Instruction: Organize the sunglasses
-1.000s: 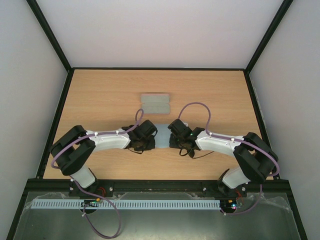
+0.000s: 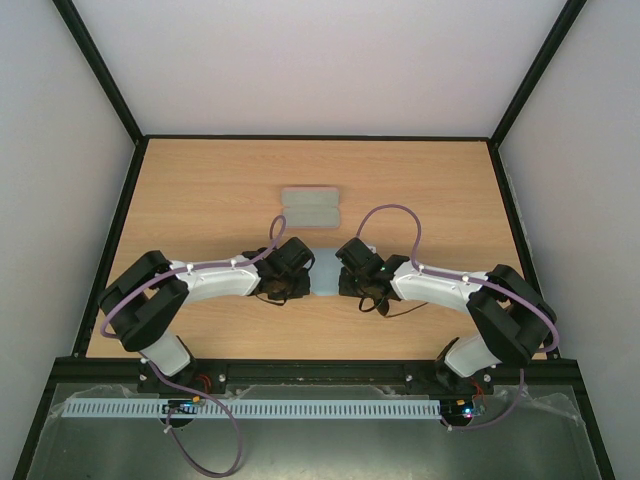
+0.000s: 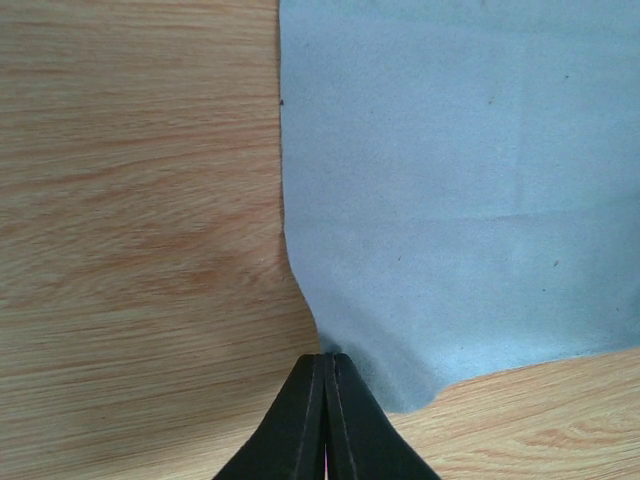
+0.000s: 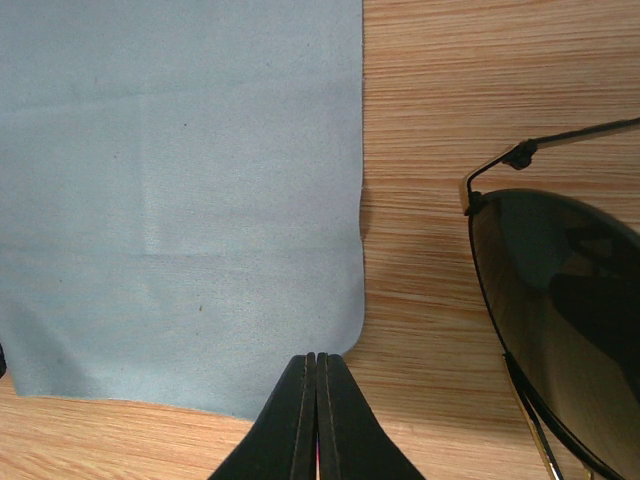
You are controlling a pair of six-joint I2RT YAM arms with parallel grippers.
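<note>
A light blue cloth (image 2: 325,270) lies on the wooden table between both grippers. In the left wrist view my left gripper is shut at the cloth's (image 3: 430,150) lower left corner, with nothing visible between its fingers. In the right wrist view my right gripper is shut over the cloth's (image 4: 180,180) lower edge, near its right corner. Dark-lensed sunglasses (image 4: 550,300) with thin metal frames lie right of the cloth, partly out of that view and mostly under the right arm in the top view.
A flat grey-green rectangular case (image 2: 310,208) lies behind the cloth at the table's middle. The back and sides of the table (image 2: 420,175) are clear. Dark frame rails border the table.
</note>
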